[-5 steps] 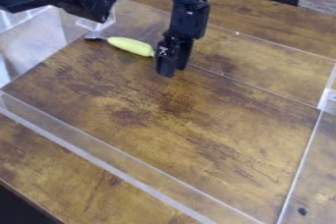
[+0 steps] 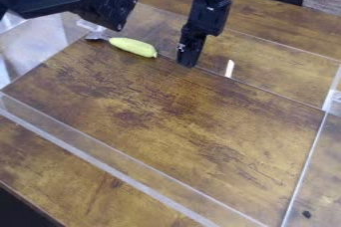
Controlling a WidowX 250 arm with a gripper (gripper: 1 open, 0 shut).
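Note:
A utensil with a pale yellow, elongated handle lies at the back left of the wooden surface. My black gripper (image 2: 189, 54) is low over the wood just to the right of it, apart from it, with its fingers shut and nothing visible between them. A small silvery utensil head is joined to the yellow object's left end.
Clear plastic walls border the wooden work area (image 2: 160, 141) on the left, front and right. A small white strip (image 2: 229, 69) stands to the right of the gripper. The front and middle are clear.
My gripper has moved up and to the right, away from the yellow object, compared with about a second ago.

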